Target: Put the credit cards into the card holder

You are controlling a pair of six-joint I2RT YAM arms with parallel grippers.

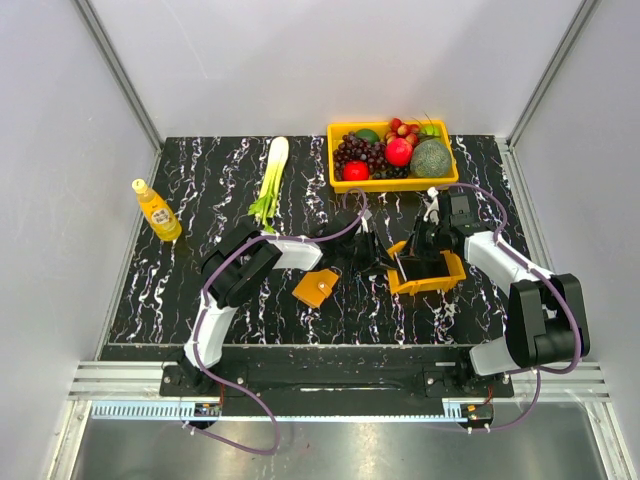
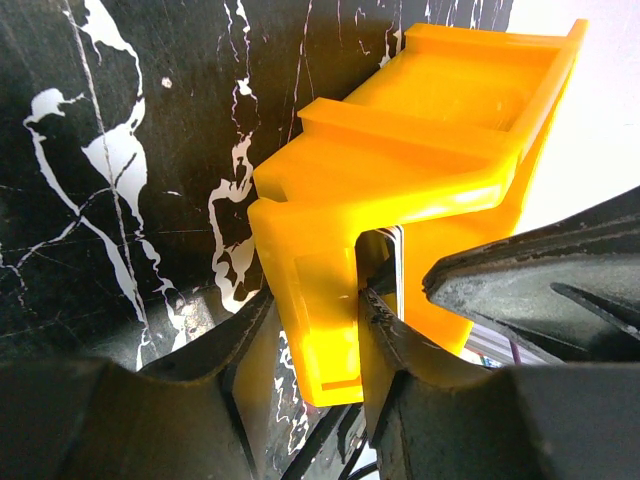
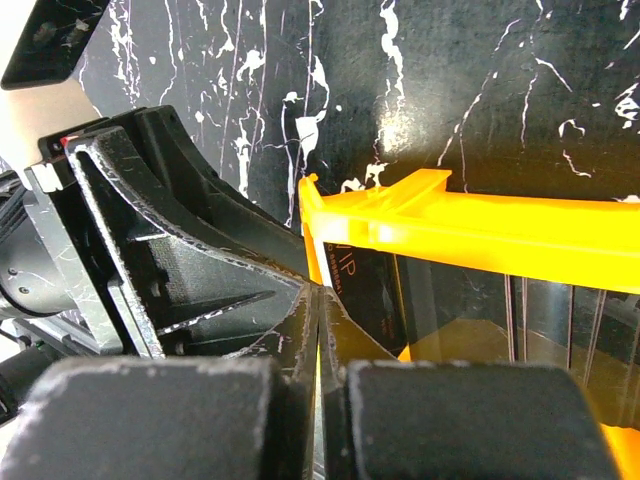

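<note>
The yellow card holder (image 1: 437, 281) sits at the right of the table between both grippers. My left gripper is shut on the holder's end wall (image 2: 318, 272). Edges of cards show just inside that end, and a black card (image 3: 365, 290) stands in the holder's first compartment in the right wrist view. My right gripper is shut, its tips over the holder at that end, with nothing seen held between them. An orange wallet-like item (image 1: 310, 292) lies below the left arm.
A yellow basket of fruit (image 1: 340, 183) stands at the back. Celery (image 1: 272, 178) and a yellow bottle (image 1: 160, 215) lie on the left half of the marble table, where there is free room.
</note>
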